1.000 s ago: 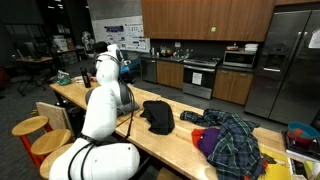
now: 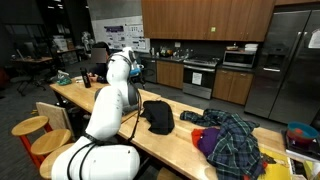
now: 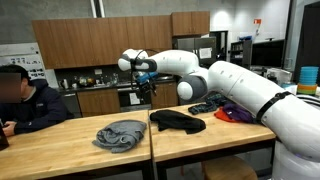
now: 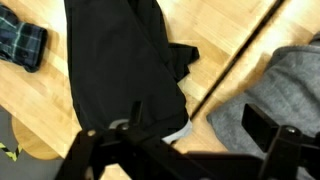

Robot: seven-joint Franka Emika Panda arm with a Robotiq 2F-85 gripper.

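Note:
My gripper is open in the wrist view, its two dark fingers wide apart with nothing held between them. It hangs well above the table, a dark shape below the arm's far end in exterior view 2. Below it lies a black cloth (image 4: 120, 70), spread flat with an uneven edge. To the right in the wrist view is a crumpled grey cloth (image 4: 285, 90), apart from the black one, across a dark gap between table sections. Exterior view 2 has the grey cloth (image 3: 121, 135) left of the gap and the black cloth (image 3: 178, 121) right of it.
A dark plaid cloth (image 2: 233, 145) and red and purple cloths (image 2: 208, 138) are heaped on the near table. A person (image 3: 35, 105) sits at the left table's edge. Stools (image 2: 42, 140) stand beside the table. Bare wood surrounds the black cloth.
The arm's far end has swung rightward in exterior view 1, from over the far left of the table toward the black cloth's side. The cloths lie unchanged.

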